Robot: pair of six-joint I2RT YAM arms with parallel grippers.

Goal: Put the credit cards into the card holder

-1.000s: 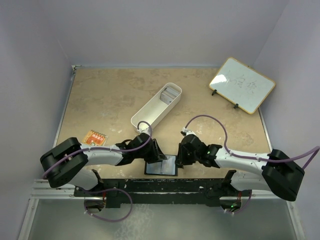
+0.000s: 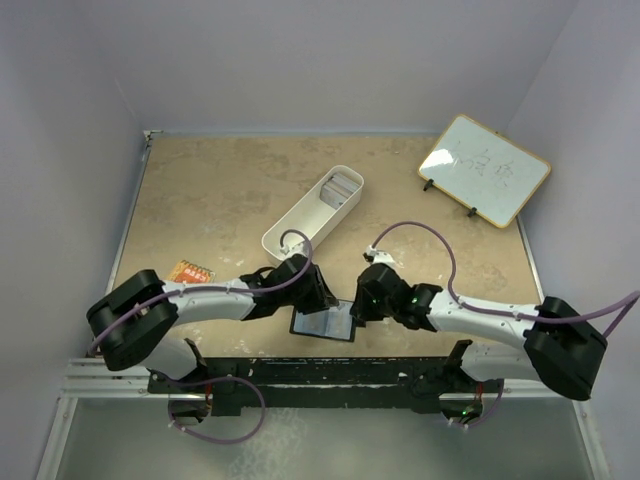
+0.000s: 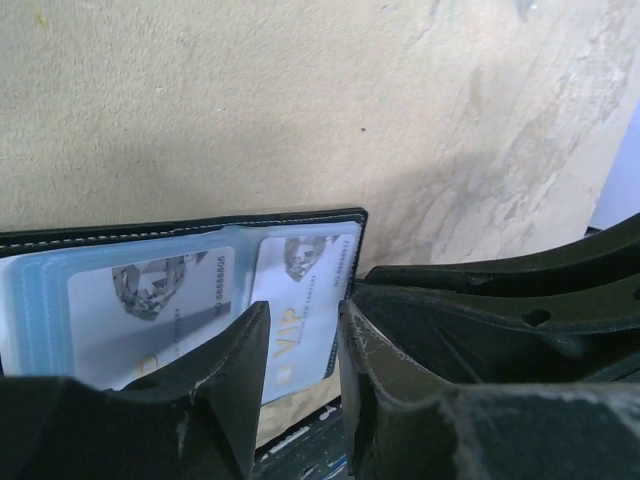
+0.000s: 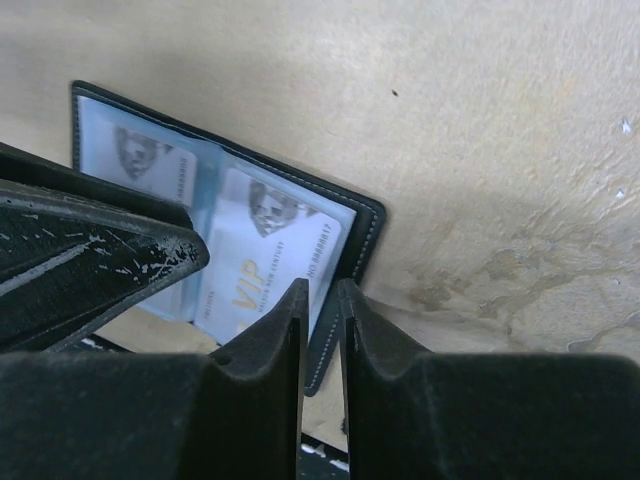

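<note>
The opened black card holder [image 2: 318, 326] lies flat at the table's front edge, between both grippers. In the left wrist view, a white VIP card [image 3: 296, 285] lies in the right clear pocket, and another card [image 3: 150, 305] fills the left pocket. My left gripper hovers over the right pocket, open by a narrow gap with nothing between its fingers. In the right wrist view, my right gripper is slightly open at the holder's right black border [image 4: 366, 228], holding nothing. The left gripper's dark fingers cover part of the holder there.
Behind the holder stands a long white box [image 2: 285, 228] with grey-white cards [image 2: 340, 188] at its far end. An orange patterned item [image 2: 190, 272] lies at left. A whiteboard [image 2: 485, 168] leans at the back right. The table's right middle is clear.
The holder has turned slightly, its left side shifting farther toward the back, and the left gripper has moved slightly right.
</note>
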